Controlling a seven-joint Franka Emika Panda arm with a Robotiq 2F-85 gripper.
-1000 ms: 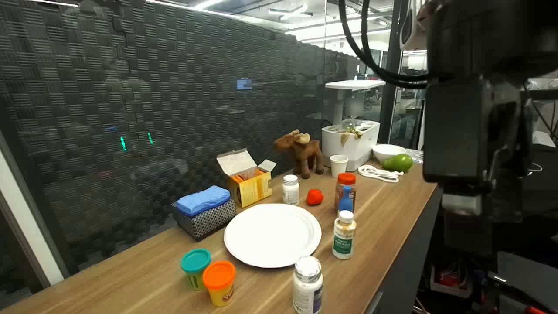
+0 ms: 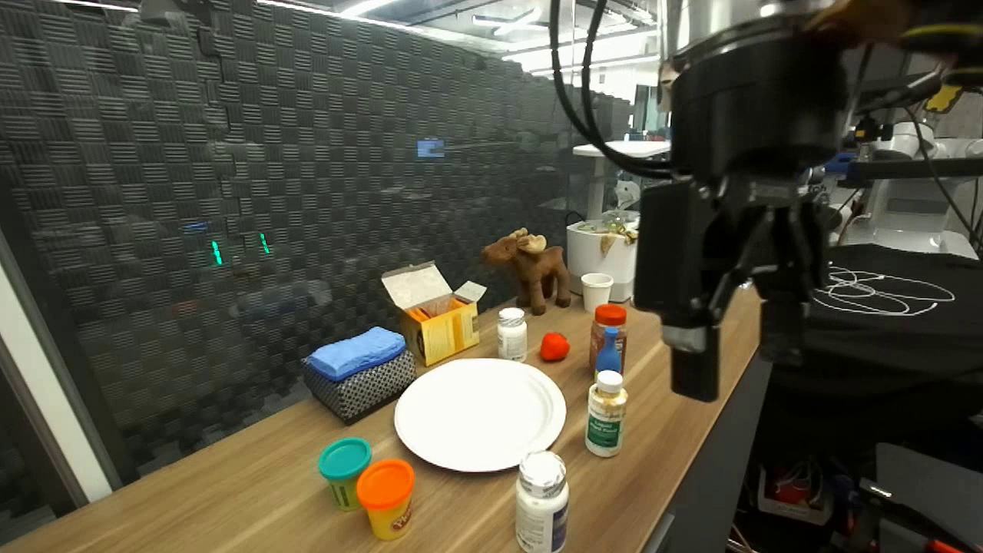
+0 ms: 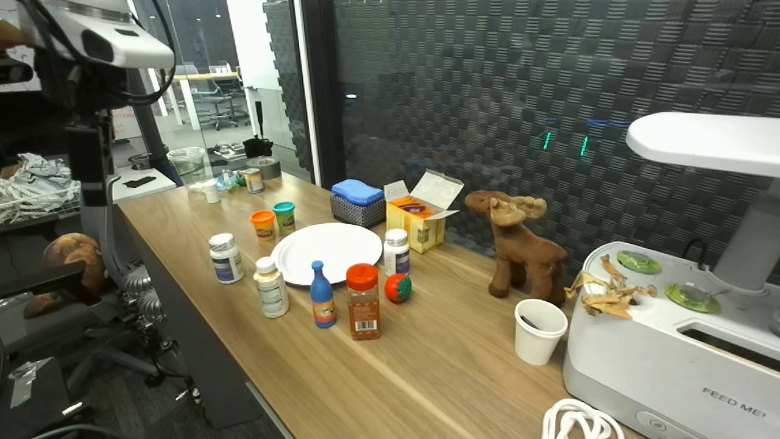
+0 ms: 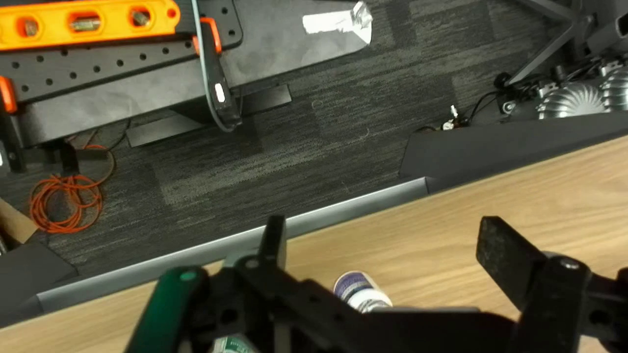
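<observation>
My gripper [image 2: 739, 358] hangs above the table's front edge, its two fingers spread and nothing between them. In the wrist view the open gripper looks down past the edge, with a purple-labelled white bottle [image 4: 357, 289] partly hidden behind its linkage. On the table stand that white bottle [image 3: 226, 258], a green-labelled bottle [image 2: 605, 416], a blue bottle [image 3: 322, 296] and a red-capped jar [image 3: 363, 301]. Behind them lie a white plate [image 2: 480, 415] and a red strawberry-like toy [image 3: 398, 288]. Orange-lidded [image 2: 386, 498] and teal-lidded [image 2: 345, 471] tubs stand beside the plate. The gripper touches none of these.
At the back are a blue cloth [image 3: 358, 191] on a patterned box, an open yellow box [image 3: 415, 223] and a plush moose [image 3: 520, 245]. A paper cup [image 3: 538, 333] stands by a white planter [image 3: 643, 351]. A coiled white cable lies at the table's front right.
In exterior view 1 my arm has shifted left and the gripper has turned, so both fingers now show apart. The tabletop objects that show in both frames have not moved.
</observation>
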